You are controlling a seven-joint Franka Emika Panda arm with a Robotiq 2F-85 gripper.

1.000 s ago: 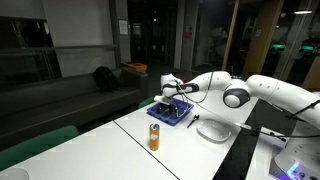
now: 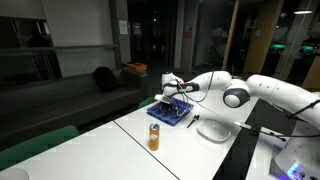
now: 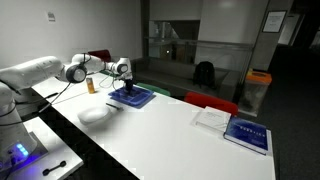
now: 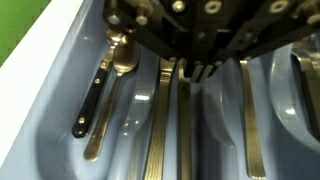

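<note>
In the wrist view my gripper is shut, its dark fingertips close together above a light blue cutlery tray [image 4: 58,120]. Nothing clear shows between them. Below lie several metal utensils in compartments, among them a long thin handle [image 4: 185,130] almost under the fingertips; whether they touch it I cannot tell. To the left rest a black-handled piece [image 4: 90,103] and a spoon [image 4: 124,56]. From outside, the arm reaches down over the blue tray [image 3: 145,100], and its fingertips are too small to make out.
An orange bottle [image 2: 154,138] stands on the white table in front of the tray. A white bowl [image 2: 213,129] and a dark utensil [image 2: 193,120] lie nearby. A white book [image 3: 211,120] and a blue book [image 3: 248,134] sit farther off. Much of the table between is clear.
</note>
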